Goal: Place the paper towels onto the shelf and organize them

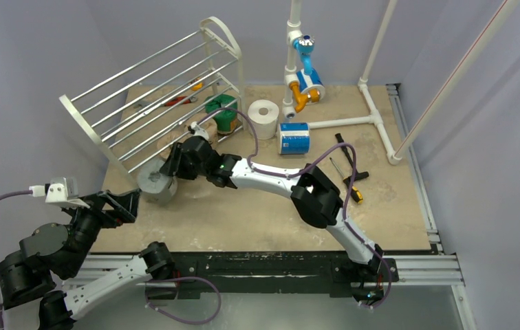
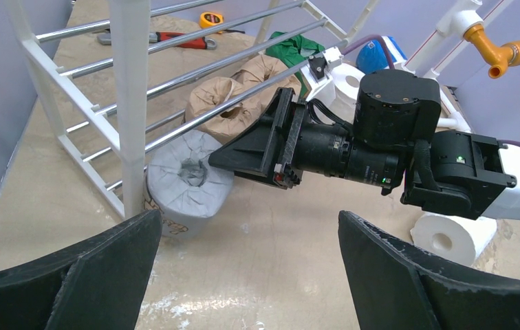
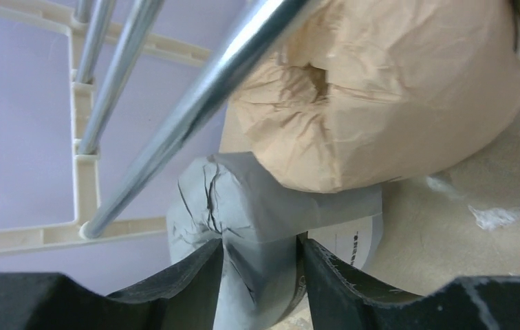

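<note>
The grey paper-wrapped roll (image 1: 157, 182) stands on the tabletop at the near left end of the white-and-metal shelf (image 1: 92, 132). My right gripper has its fingers on either side of the roll's wall; whether they press on it is unclear. In the left wrist view, one finger reaches over the rim to the hole of the grey roll (image 2: 187, 203). Behind it, two brown paper-wrapped rolls (image 2: 223, 106) and a green-wrapped roll (image 1: 225, 122) sit by the shelf's lower bars. My left gripper is open and empty, left of the table.
An unwrapped white roll (image 1: 263, 118) stands right of the shelf, and a blue-labelled roll (image 1: 294, 138) lies on its side next to it. White pipes (image 1: 343, 124) rise at the back. A hammer (image 1: 352, 161) and a screwdriver lie at right. The front middle of the table is clear but for a white roll lying under my right arm.
</note>
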